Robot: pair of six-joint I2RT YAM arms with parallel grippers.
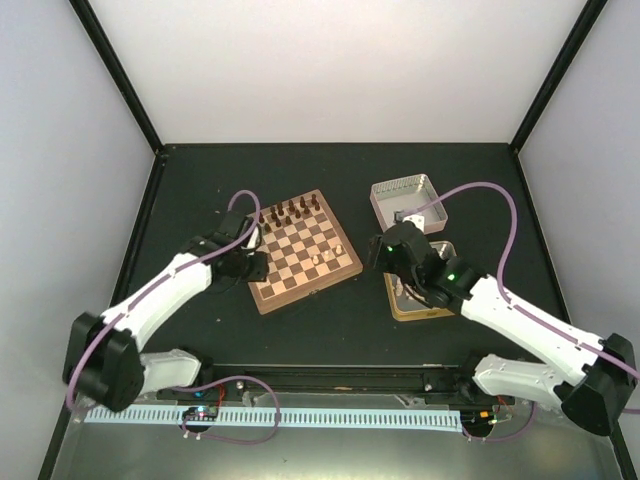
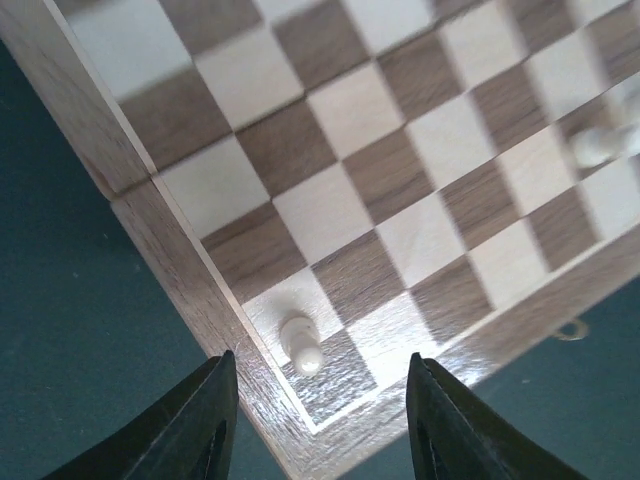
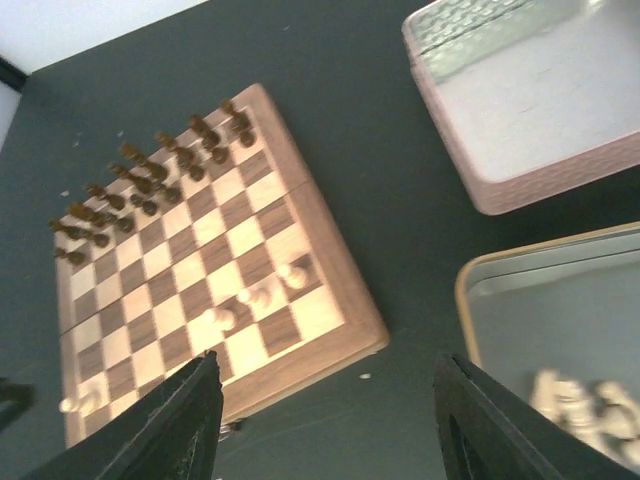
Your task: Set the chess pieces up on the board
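Observation:
The chessboard (image 1: 300, 275) has dark pieces lined along its back edge (image 3: 145, 170) and a few white pieces nearer the front. In the left wrist view, a white piece (image 2: 305, 350) stands on the light square next to the dark corner square, in front of my left gripper, which is over the board's edge, its fingers apart with nothing between. More white pieces (image 2: 595, 145) are blurred at the right. My right gripper stands open to the right of the board, nothing between its fingers.
A gold-rimmed grey tray (image 3: 540, 300) with loose white pieces lies right of the board. An empty pink-white box (image 3: 530, 90) sits behind it. Dark table surface surrounds the board.

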